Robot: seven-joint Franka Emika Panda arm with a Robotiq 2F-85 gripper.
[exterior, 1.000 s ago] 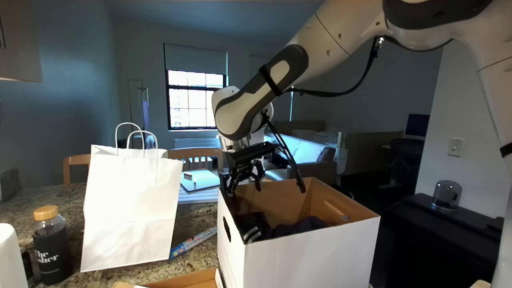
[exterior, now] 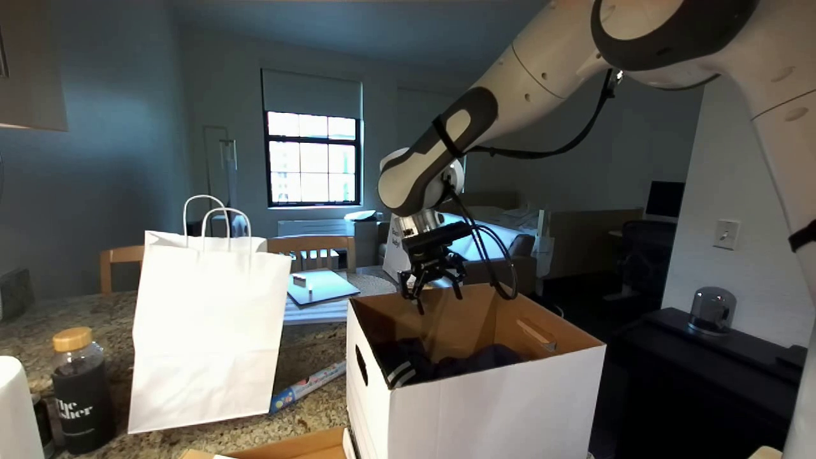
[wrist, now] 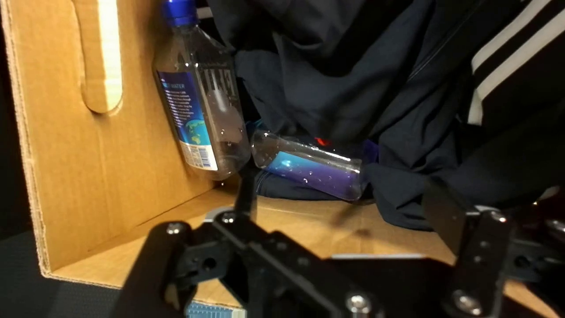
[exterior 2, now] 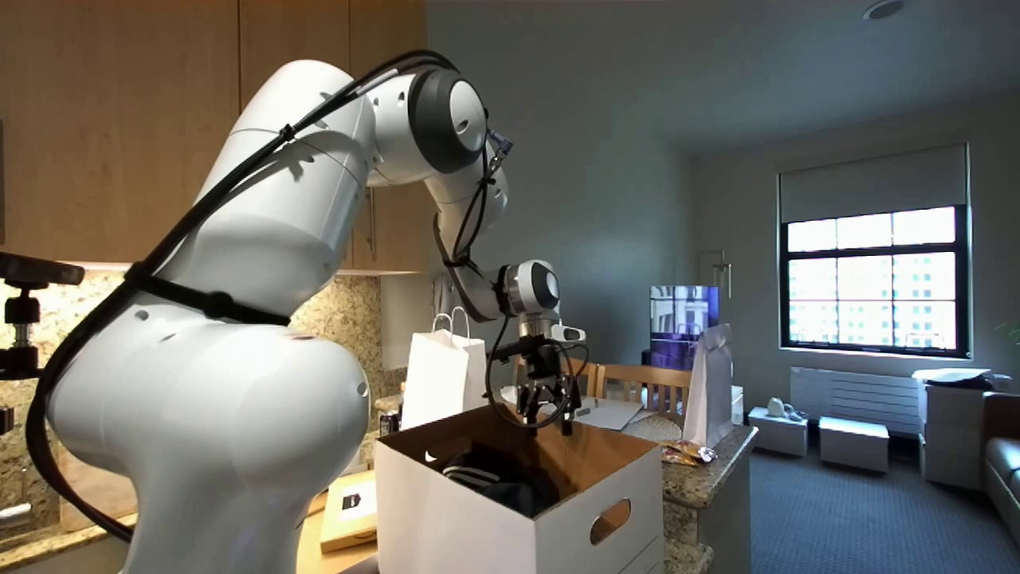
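My gripper stands open over the inside of a white cardboard box [exterior: 489, 413], with nothing held between its fingers. In the wrist view, a clear plastic bottle [wrist: 204, 106] with a blue cap leans along the brown box wall. A second clear bottle [wrist: 310, 164] with a blue-purple label lies beside it, partly tucked under dark clothing [wrist: 339, 79]; its cap end is hidden. The fingers [wrist: 246, 196] look spread to either side of this lying bottle, nearer the camera than it. From outside, the gripper [exterior 2: 547, 421] hangs around the height of the box rim.
A white paper bag [exterior: 210, 336] and a dark-sleeved bottle [exterior: 80, 390] stand on the counter left of the box. A blue tube-like item [exterior: 308, 387] lies between bag and box. The box walls [exterior 2: 459, 516] surround the space under the gripper.
The arm has moved right in exterior view 1, carrying the gripper from near the box's left edge to over its interior. The box and counter items have stayed put.
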